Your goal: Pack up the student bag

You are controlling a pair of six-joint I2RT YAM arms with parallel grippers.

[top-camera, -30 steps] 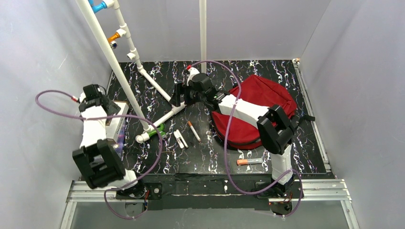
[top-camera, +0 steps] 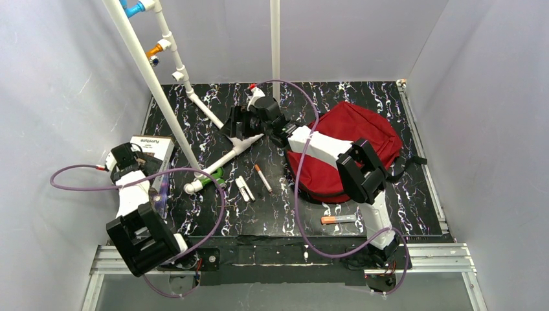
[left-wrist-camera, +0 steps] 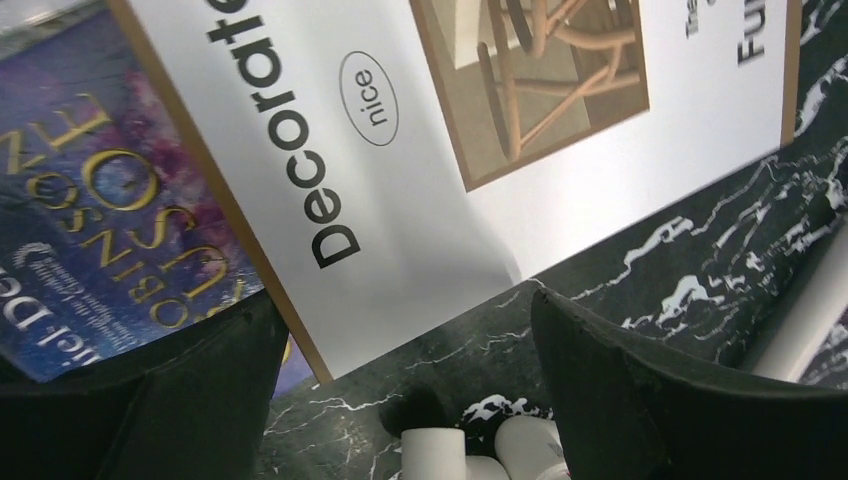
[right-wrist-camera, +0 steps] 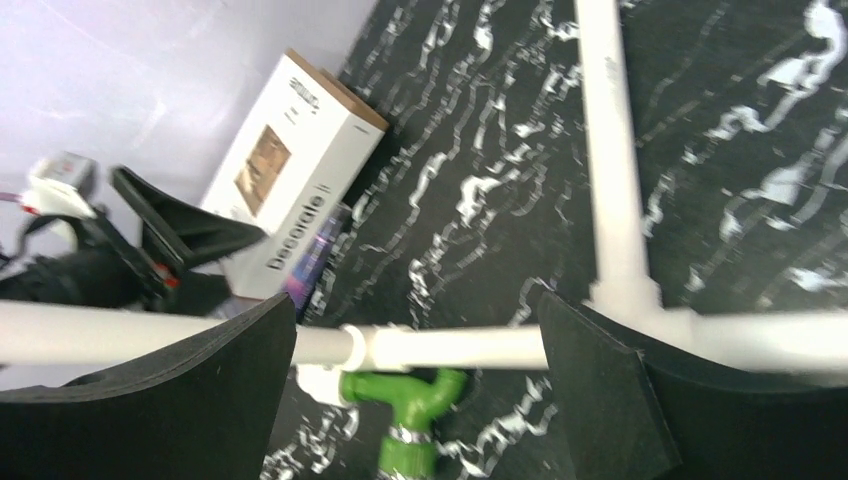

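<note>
A white furniture book lies over a purple-blue book at the left, also seen in the right wrist view. My left gripper is above their edge with fingers apart; whether it touches the white book is unclear. My right gripper stands open over the white pipe framework (top-camera: 230,155). A red bag (top-camera: 346,123) lies on the right, partly under the right arm. An orange-capped marker (top-camera: 262,175), white markers (top-camera: 245,189) and an orange-grey marker (top-camera: 338,219) lie on the mat.
Upright white pipes (top-camera: 158,91) rise at the left and back, with green fittings (right-wrist-camera: 405,400) low down. Bare dark mat (top-camera: 259,220) shows at the front middle, and walls enclose three sides.
My left gripper moved toward the front from a second ago, and its arm shifted. The right arm shifted slightly left.
</note>
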